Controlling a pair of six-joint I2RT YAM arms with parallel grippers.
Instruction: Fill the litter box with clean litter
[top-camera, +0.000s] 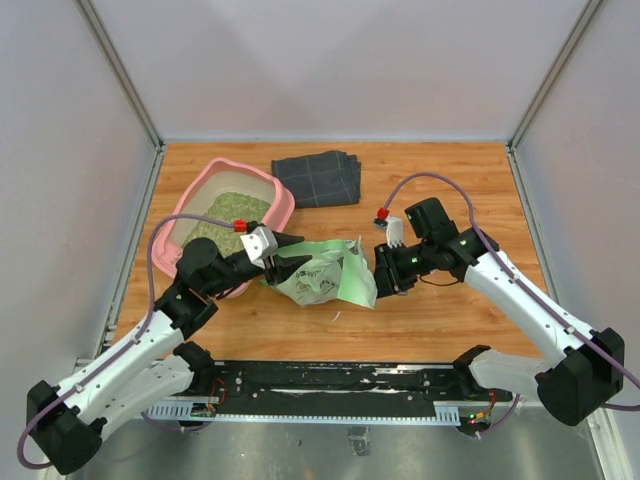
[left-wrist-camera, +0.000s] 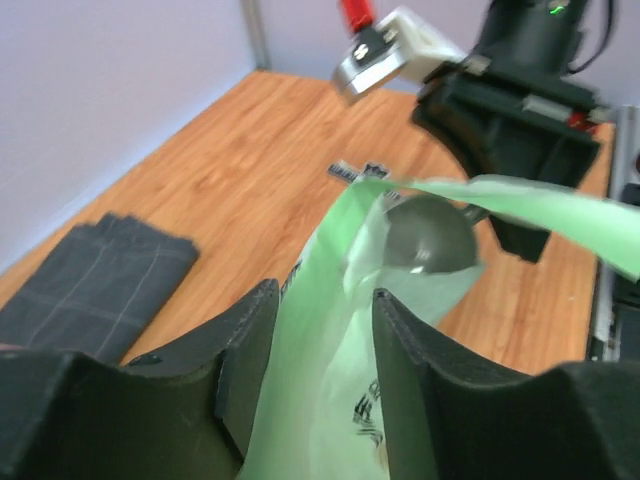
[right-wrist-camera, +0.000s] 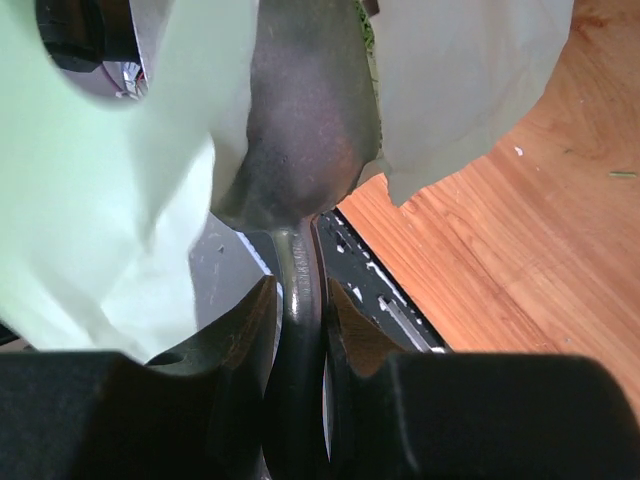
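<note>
A pale green litter bag (top-camera: 325, 280) lies on the table between the arms. My left gripper is over it, fingers parted, with green bag plastic seen between and beneath them; whether they touch it is unclear. My right gripper is shut on the handle of a metal scoop (right-wrist-camera: 300, 110), whose head is in the bag's mouth; some green litter shows behind the head. The pink litter box (top-camera: 282, 205) at back left holds a layer of green litter (top-camera: 230, 205).
A folded dark grey mat (top-camera: 318, 178) lies at the back, right of the box. The right and rear-right table (top-camera: 465, 170) is mostly clear. A metal and black rail (top-camera: 300, 390) runs along the front edge.
</note>
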